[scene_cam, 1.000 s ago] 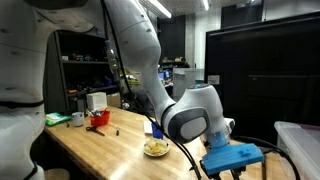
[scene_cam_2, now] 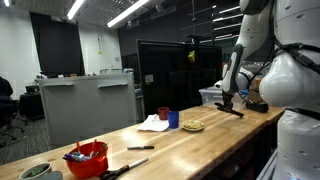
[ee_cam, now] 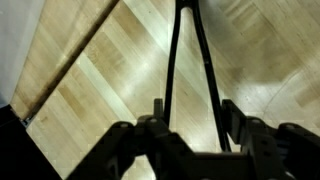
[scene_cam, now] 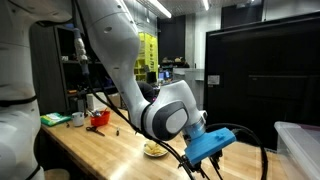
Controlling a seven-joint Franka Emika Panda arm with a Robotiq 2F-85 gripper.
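Note:
A black, thin-armed object like a pair of tongs [ee_cam: 208,72] lies over the wooden table in the wrist view, its two arms joining near the top edge and spreading toward my gripper. The fingers stand apart, with the object's arms between or just under the fingers; whether they touch is not clear. In the second exterior view, a dark item [scene_cam_2: 229,113] is low near the table at the far right, by the white arm [scene_cam_2: 236,80]. The fingertips are hard to make out in the first exterior view, below the blue wrist part [scene_cam: 208,145].
A pale plate of yellow chips [scene_cam_2: 193,127] stands mid-table, with a blue cup [scene_cam_2: 173,119] and a red cup [scene_cam_2: 163,113] beside it. A red basket [scene_cam_2: 88,160] and utensils are at one end. A pale bin [scene_cam: 299,145] sits at the right; a black cable loops beside the wrist.
My arm has moved left in the first exterior view, and a little higher. The wrist has turned, and the cable loop has shifted left with it.

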